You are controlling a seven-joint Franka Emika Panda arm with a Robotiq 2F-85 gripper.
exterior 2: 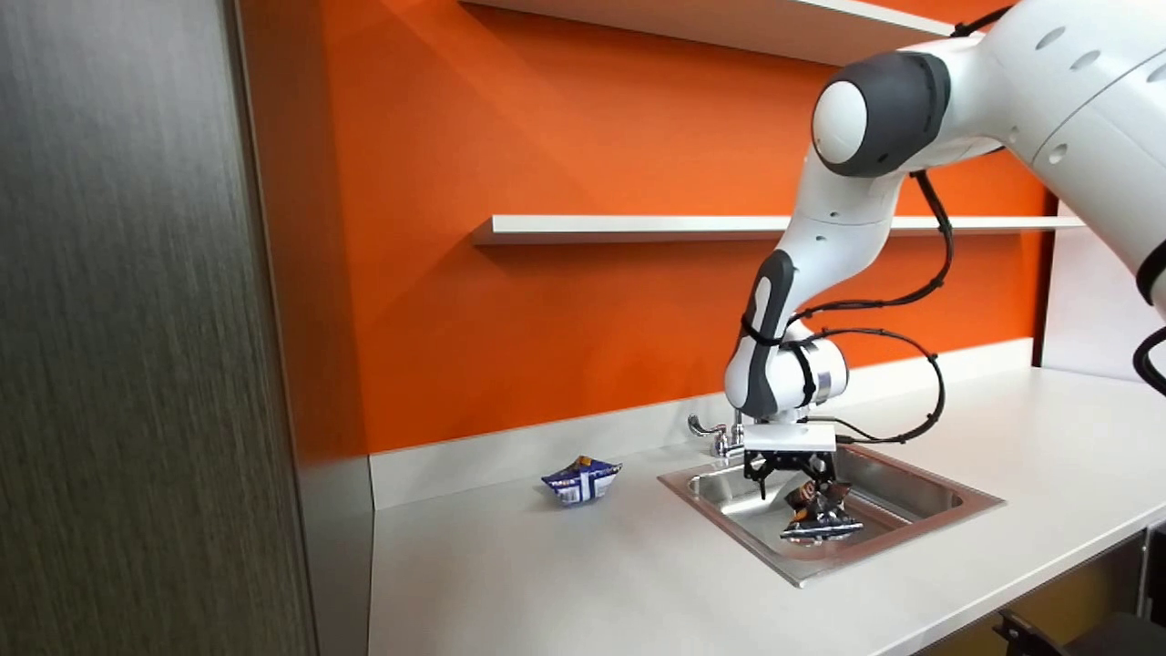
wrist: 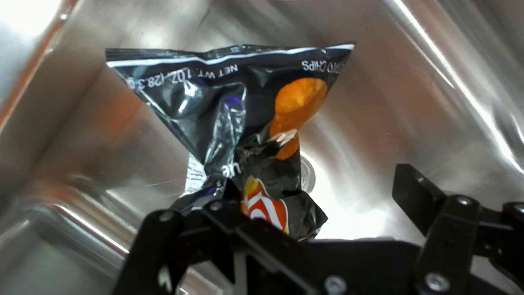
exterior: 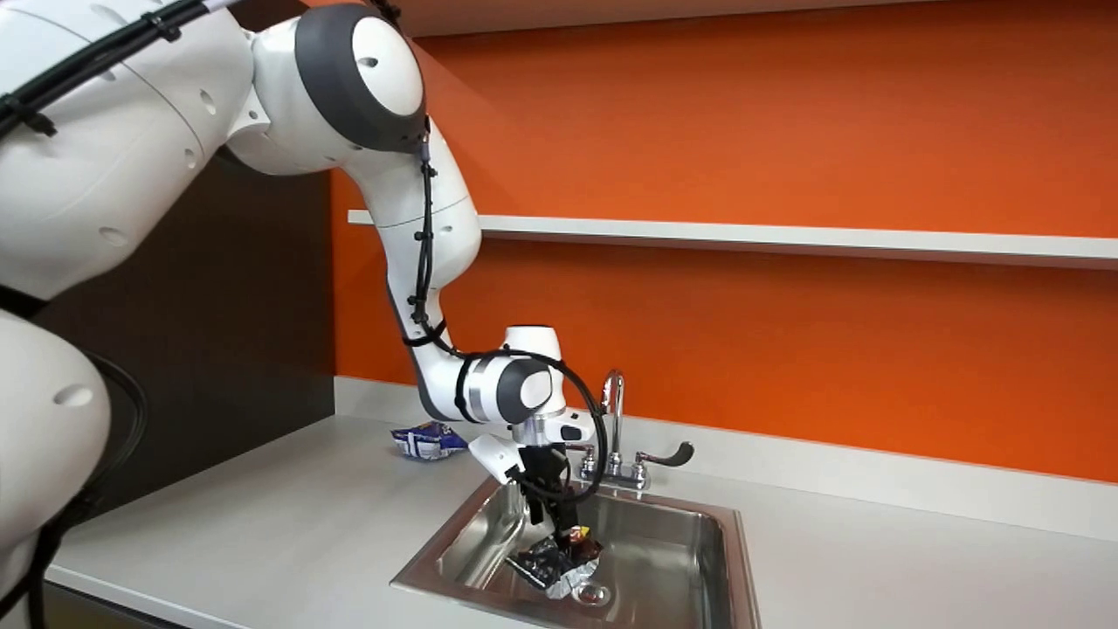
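A black potato chip bag [wrist: 260, 113] is in the metal sink, crumpled and pinched in at its middle, with orange chips and a red-yellow logo. Over it, my gripper stands open. In the wrist view the left finger [wrist: 218, 209] overlaps the bag's lower part, while the right finger [wrist: 417, 199] is well clear to the right. Exterior view 2 has the bag [exterior 2: 820, 508] directly below the gripper [exterior 2: 795, 481], its upper part raised. Whether it rests fully on the sink floor or touches the left finger, I cannot tell.
The sink's rim [exterior: 746, 571] surrounds the gripper. Behind it stand the faucet [exterior: 616, 419] and a dark-handled tap lever [exterior: 671, 456]. A blue bag [exterior 2: 582, 481] lies on the counter left of the sink. Counter space is clear on the right side, below a white shelf [exterior: 797, 236].
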